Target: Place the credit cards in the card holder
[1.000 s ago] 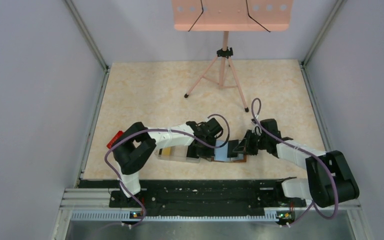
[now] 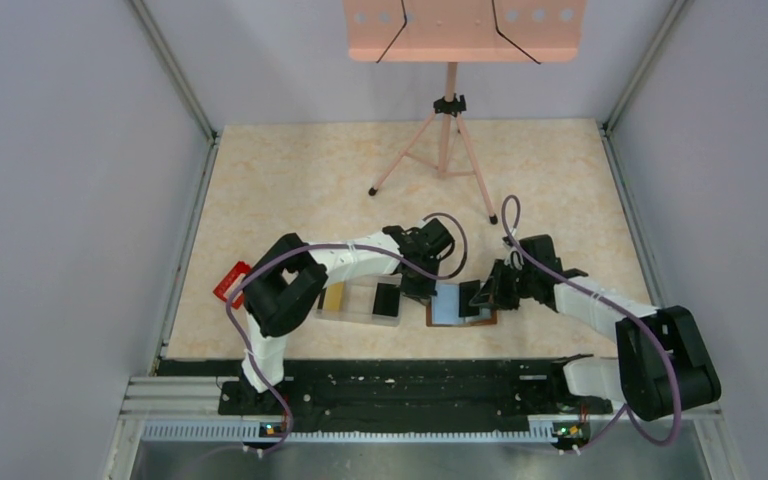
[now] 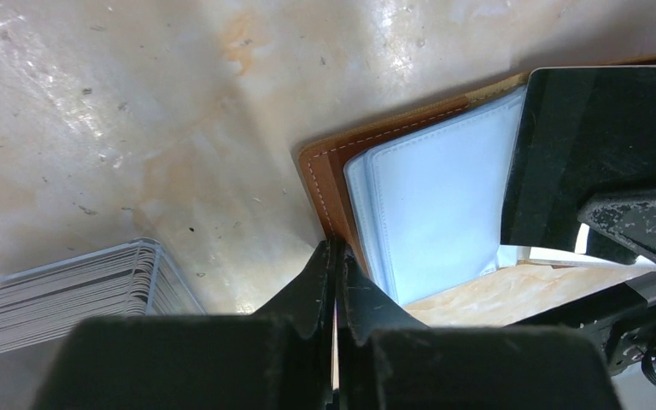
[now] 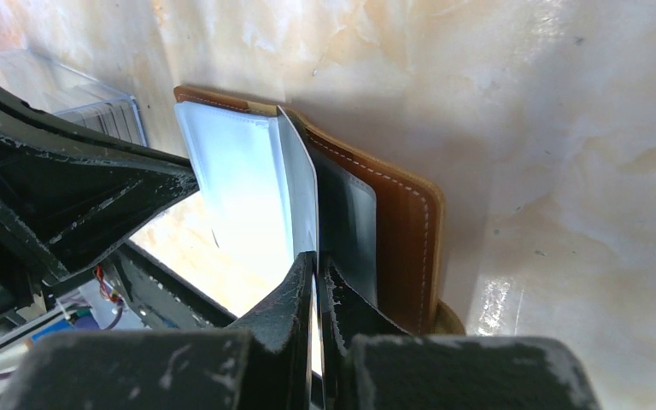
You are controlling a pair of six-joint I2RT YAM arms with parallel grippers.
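Observation:
The card holder (image 2: 446, 305) lies spread on the table, with a brown stitched cover (image 3: 367, 141) and pale blue clear sleeves (image 3: 444, 188). My left gripper is shut at its left edge, fingertips on the thin brown cover. A black card (image 3: 594, 149) with rounded corners stands up out of the sleeves, tilted. My right gripper is shut on this thin card, whose edge (image 4: 303, 179) runs down between the fingertips. Whether the card's lower part sits within a sleeve cannot be told.
Left of the holder stands a clear box (image 2: 358, 318) with a stack of cards (image 3: 68, 299) in it. A red object (image 2: 230, 281) lies at the far left. Behind stands a pink tripod stand (image 2: 450, 140). The back of the table is clear except for the tripod stand.
The holder and both grippers shifted slightly right to where they are now. My left gripper has moved back and right over the last second.

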